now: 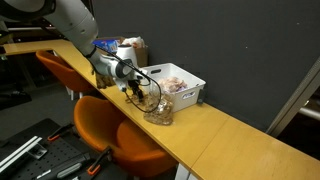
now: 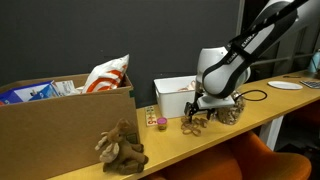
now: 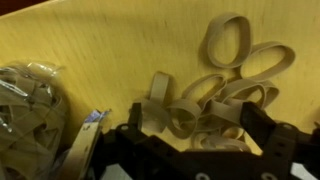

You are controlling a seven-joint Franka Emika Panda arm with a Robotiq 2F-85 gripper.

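In the wrist view, a loose pile of tan rubber bands [image 3: 218,100] lies on the yellow tabletop [image 3: 120,40]. My gripper is open directly over it, with bands showing between its dark fingers. From exterior view 2, the gripper [image 2: 203,106] points down, low above the bands [image 2: 193,126]. Whether the fingertips touch the table or the bands, I cannot tell. Beside the pile sits a clear bag [image 3: 30,112] filled with more tan bands, seen also as a bag [image 2: 232,112] behind the gripper.
Behind the arm stands a white bin [image 1: 188,92] with items inside. A brown stuffed animal [image 2: 121,150], a cardboard box [image 2: 60,128] and a pink-topped jar [image 2: 162,124] occupy the other end. Orange chairs [image 1: 110,130] line the front edge. Bare table [image 1: 215,140] stretches right.
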